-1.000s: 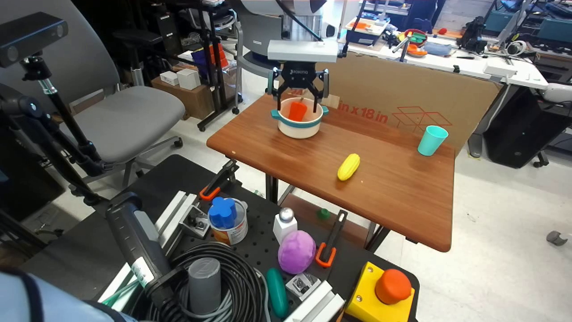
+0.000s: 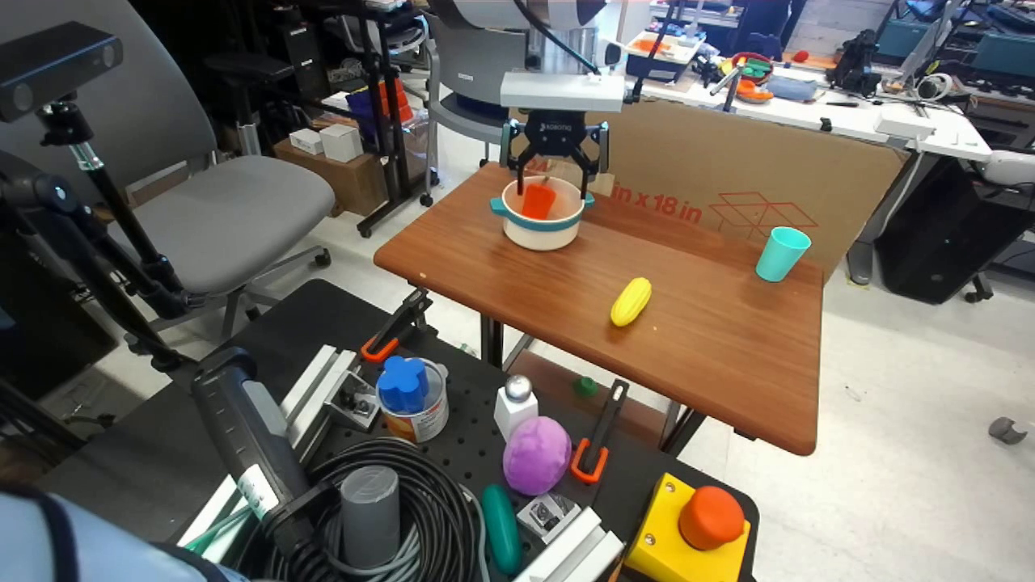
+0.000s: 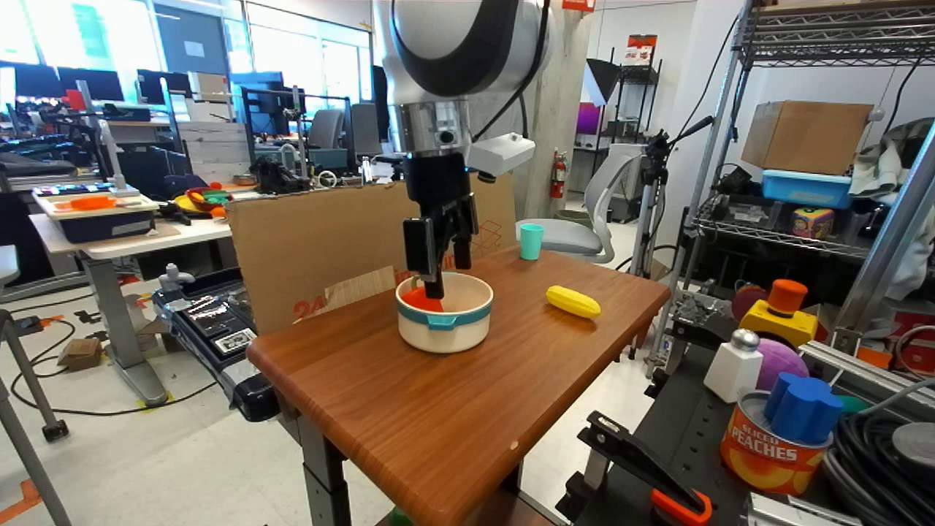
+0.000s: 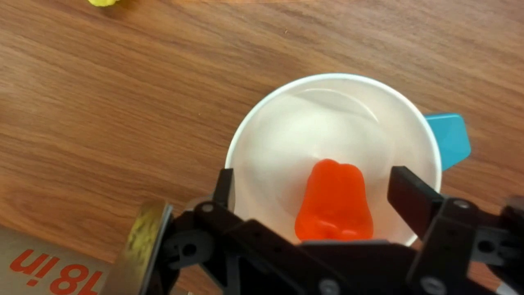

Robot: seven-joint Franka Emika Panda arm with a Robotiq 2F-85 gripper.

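Note:
A cream pot [image 2: 543, 234] with a teal band and teal handles stands at the far left of the wooden table in exterior view 1. Inside it lies a red pepper [image 4: 335, 204], against the pot's wall in the wrist view. My gripper is open over the pot, its fingers [image 4: 411, 199] spread to either side of the pepper with a gap on each side. Exterior view 2 shows the fingertips about level with the pot's rim [image 3: 444, 311]. Nothing is held. The pepper's lower end is partly hidden by the gripper body in the wrist view.
A yellow corn cob [image 2: 631, 301] lies near the middle of the table [image 2: 718, 378]. Toward the far right corner a turquoise cup [image 2: 782, 254] stands upright. A cardboard sheet [image 2: 699, 165] borders the table's back edge. Bare tabletop surrounds the cob.
Compared with a second ago, my gripper has shifted slightly right in exterior view 1 and stays open over the pot. Pot, pepper, cob and cup have not moved.

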